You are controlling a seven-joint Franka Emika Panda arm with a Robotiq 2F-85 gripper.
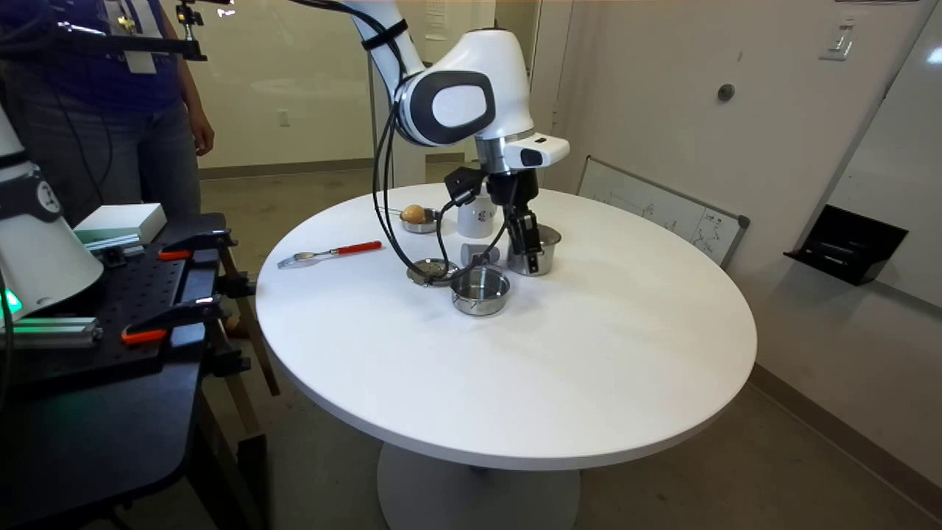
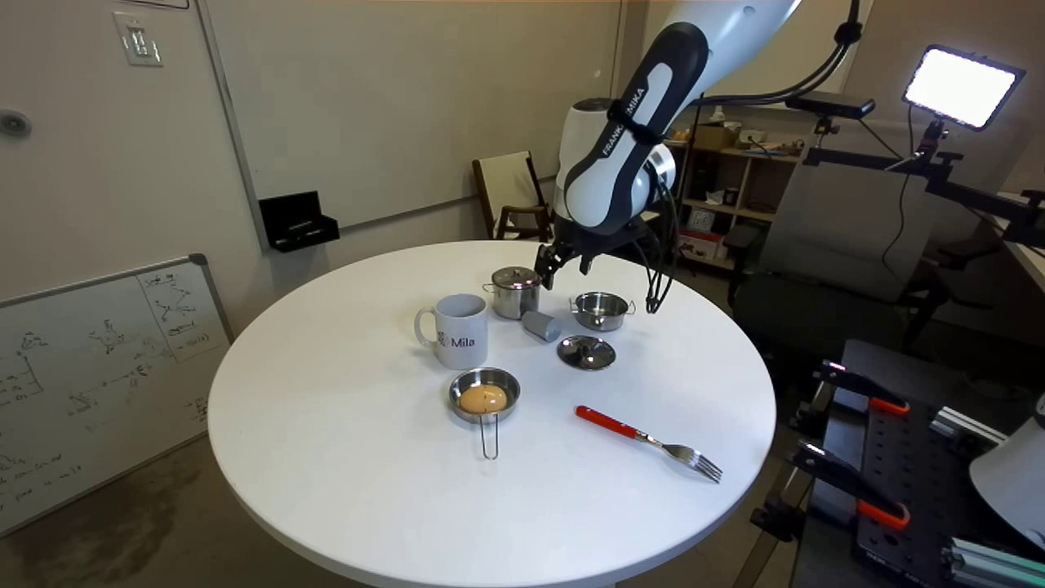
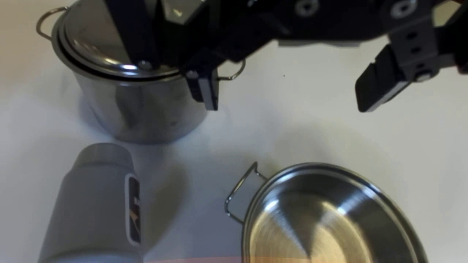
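Observation:
My gripper is open, its two fingers wide apart with only bare table showing between them. A lidded steel pot [image 3: 144, 105] stands upright on the left in the wrist view, beside the left finger; whether they touch I cannot tell. Below the gripper in that view is an open, empty steel pan [image 3: 316, 214] with wire handles. A grey bottle-shaped piece [image 3: 94, 206] lies on its side at lower left. From exterior view 2, the gripper [image 2: 565, 271] hangs low between the lidded pot [image 2: 516, 294] and the open pan [image 2: 600, 312].
A white mug [image 2: 461, 333], a small pan [image 2: 470, 412] holding a brownish round item [image 2: 482, 398], a loose lid [image 2: 587, 353] and a red-handled fork [image 2: 627, 430] share the round table [image 2: 372, 490]. In exterior view 1, the table's near side is clear.

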